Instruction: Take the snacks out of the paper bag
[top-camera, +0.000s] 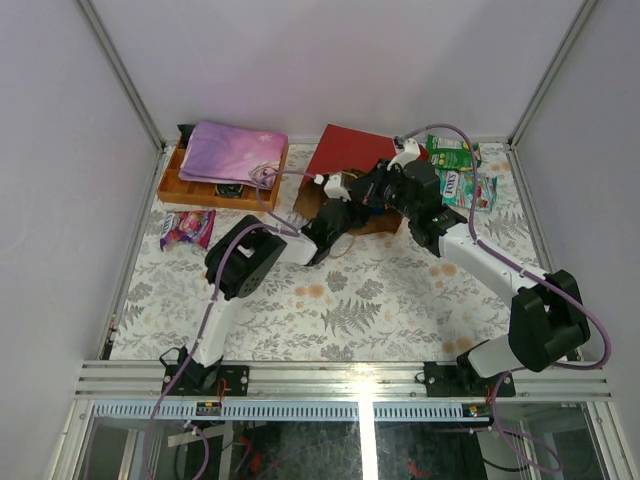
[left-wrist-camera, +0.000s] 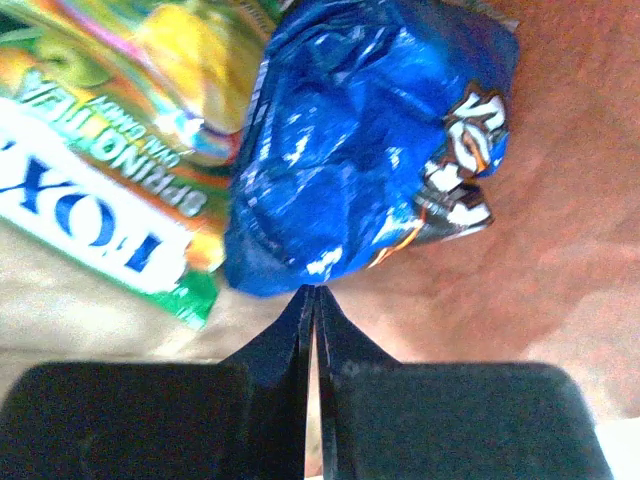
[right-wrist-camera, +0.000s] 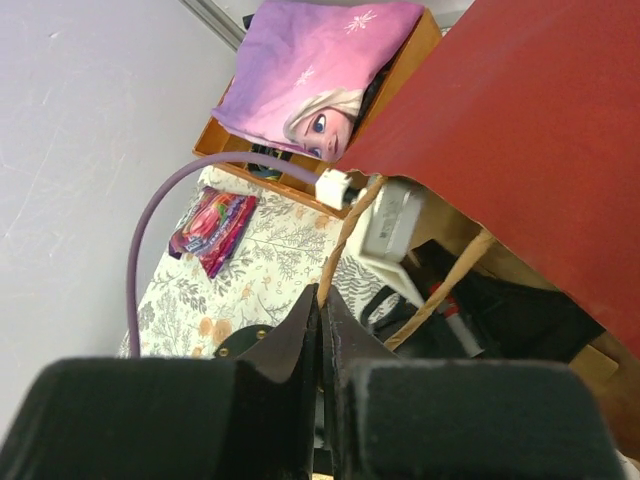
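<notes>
The red and brown paper bag (top-camera: 350, 150) lies on its side at the back of the table, its mouth facing the front. Inside it, a shiny blue snack bag (left-wrist-camera: 340, 130) rests beside a green and yellow Fox's candy bag (left-wrist-camera: 130, 150). My left gripper is inside the paper bag, shut with nothing between its fingers; the tips meet at the blue bag's lower edge, and the blue bag lies outside them. My right gripper is shut on the paper bag's twisted handle (right-wrist-camera: 345, 235) at the mouth.
Two green snack packs (top-camera: 452, 153) lie at the back right, and a pink-red pack (top-camera: 187, 228) at the left. An orange tray (top-camera: 215, 196) holding a purple cushion (top-camera: 230, 150) stands at the back left. The table's front middle is clear.
</notes>
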